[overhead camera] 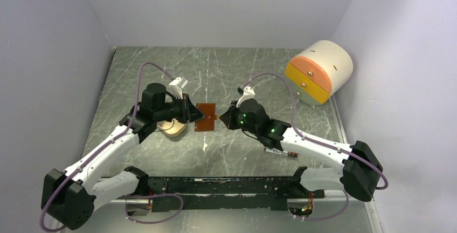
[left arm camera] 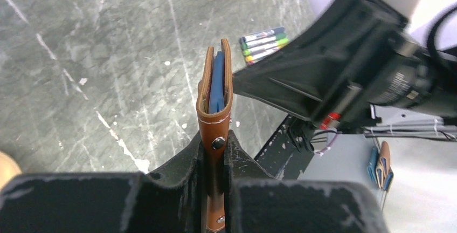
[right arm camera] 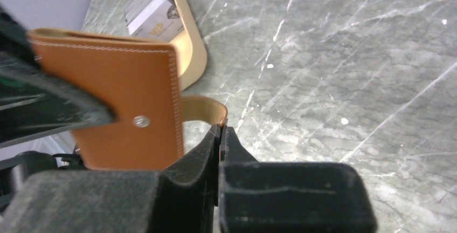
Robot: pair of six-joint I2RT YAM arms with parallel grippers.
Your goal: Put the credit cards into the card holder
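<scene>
A brown card holder (overhead camera: 205, 117) hangs upright above the table between the arms, with my left gripper (overhead camera: 200, 116) shut on its edge. Its top slot shows a blue layer (left arm camera: 217, 84) between brown walls in the left wrist view. From the holder's other side a tan strap (right arm camera: 202, 109) sticks out, and its end is pinched in my right gripper, which is shut. Several credit cards (right arm camera: 156, 17) stand stacked in a beige container (right arm camera: 193, 44); the top one reads VIP. The left arm partly covers this container in the top view.
Several markers (left arm camera: 264, 43) lie side by side near the table's front right. A drum-shaped cabinet (overhead camera: 326, 68) with coloured drawers occupies the back right. The table's back middle (overhead camera: 215, 66) is bare.
</scene>
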